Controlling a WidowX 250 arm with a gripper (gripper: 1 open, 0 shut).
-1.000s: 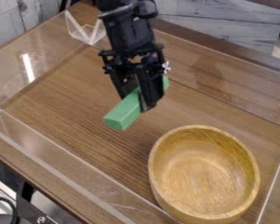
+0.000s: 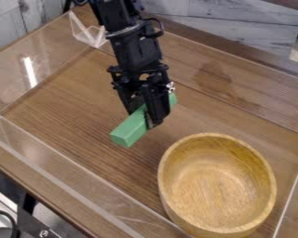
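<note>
My black gripper (image 2: 142,102) hangs from the top centre of the camera view over the wooden table, shut on a green block (image 2: 131,130) that angles down toward the lower left. Part of the green block also shows at the gripper's right side; the fingers hide its middle.
A yellow round wooden bowl (image 2: 216,184) stands at the lower right. The wooden table (image 2: 59,139) is clear on the left and at the back right. A black cable lies at the lower-left corner, and a pale marbled wall runs along the back right.
My gripper, with the green block in it, has shifted slightly, and more of the arm above it now shows. The bowl looks unmoved.
</note>
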